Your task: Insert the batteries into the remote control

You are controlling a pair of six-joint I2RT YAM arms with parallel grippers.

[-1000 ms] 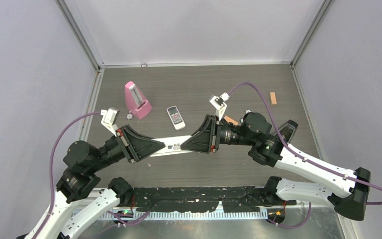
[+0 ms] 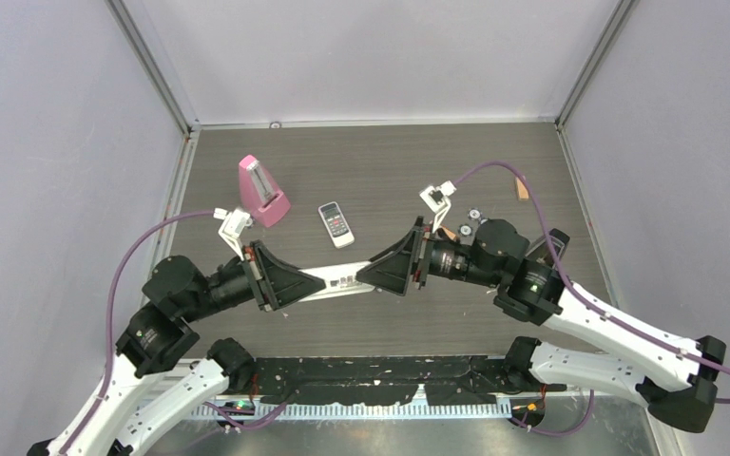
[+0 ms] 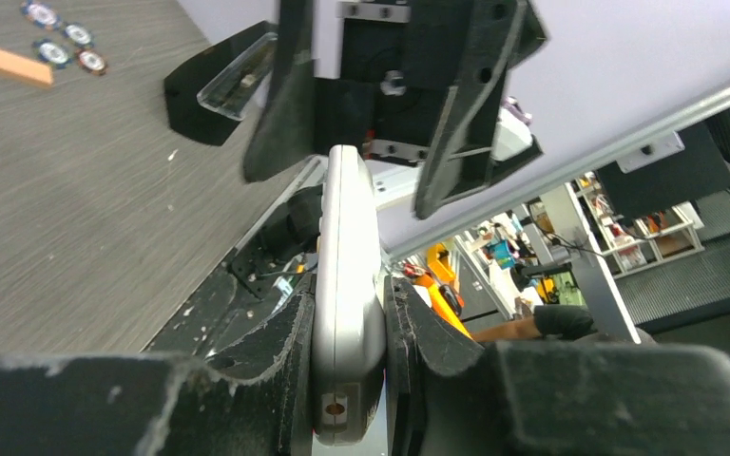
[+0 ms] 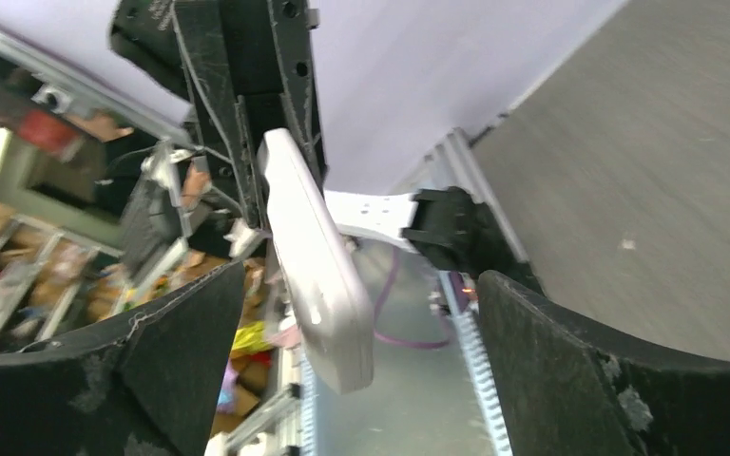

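Observation:
A long white remote body (image 2: 340,280) spans between my two grippers in the top view, held level. My left gripper (image 2: 320,283) is shut on its left end; in the left wrist view its fingers grip the white body (image 3: 347,275) from both sides. My right gripper (image 2: 365,275) stands open at the other end, with the white body (image 4: 318,275) between its spread fingers in the right wrist view; whether it touches cannot be seen. I cannot make out loose batteries clearly.
A small white phone-like remote (image 2: 336,224) lies behind the grippers, a pink metronome (image 2: 263,195) at back left. Wooden blocks (image 2: 522,189) and round chips (image 2: 475,214) lie at right. The rear middle table is clear.
Both arms and the white body have shifted slightly rightward in the top view; the right arm has also moved a little toward the front. The right gripper now looks open around the end.

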